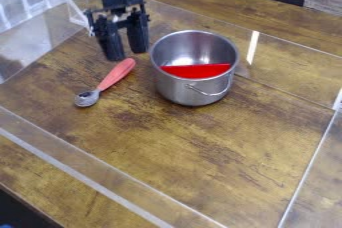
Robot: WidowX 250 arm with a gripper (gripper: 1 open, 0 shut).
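My black gripper [126,38] hangs open at the upper left, just behind and above a spoon with a pink handle [119,71] and a metal head [87,98]. The spoon lies on the wooden table. To its right stands a steel pot [194,88] with a handle on its near side and a red area [197,70] inside.
The wooden table [201,162] is clear in front and to the right of the pot. Pale strips run along its left and right sides. A whitish object is at the top left corner.
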